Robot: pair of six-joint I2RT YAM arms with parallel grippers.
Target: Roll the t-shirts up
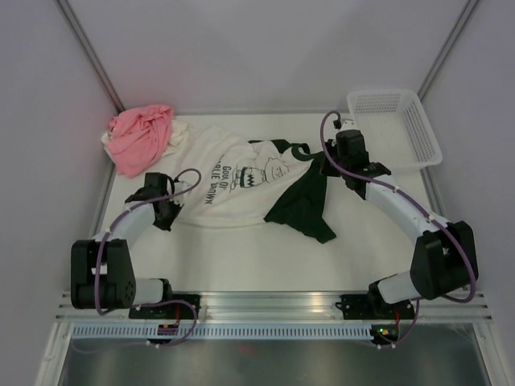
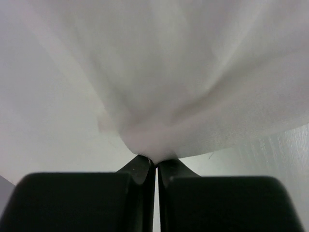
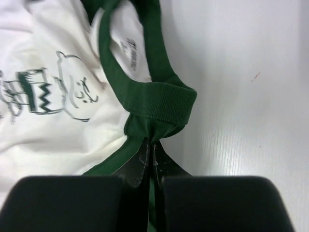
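Observation:
A white T-shirt point(image 1: 241, 185) with black lettering, a cartoon print and dark green trim lies spread on the table. My left gripper point(image 1: 172, 211) is shut on its white fabric at the lower left; in the left wrist view the cloth point(image 2: 193, 87) runs into the closed fingertips. My right gripper point(image 1: 328, 161) is shut on the green band point(image 3: 154, 101) at the shirt's right side, bunched up at the fingertips in the right wrist view. The green sleeve point(image 1: 302, 211) trails toward the lower right.
A pink cloth point(image 1: 138, 138) on cream fabric sits at the back left. A white plastic basket point(image 1: 433, 145) stands at the back right. The table's front strip and right side are clear.

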